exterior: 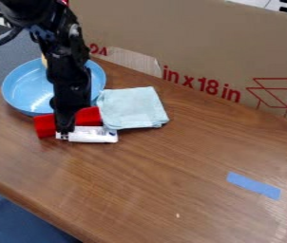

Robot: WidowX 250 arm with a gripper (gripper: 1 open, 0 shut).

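Observation:
My gripper (pixel 65 127) hangs down at the left of the table, its tips at a red object (pixel 87 117) and a white tube-like item (pixel 93 135) lying in front of it. It looks shut; whether anything is between the fingers cannot be seen clearly. A blue bowl (pixel 26 90) sits behind the gripper, partly hidden by it. A folded pale blue cloth (pixel 133 106) lies to the right, next to the red object.
A large cardboard box (pixel 197 47) stands along the back of the wooden table (pixel 172 180). A strip of blue tape (pixel 253 185) is on the right. The middle and front of the table are clear.

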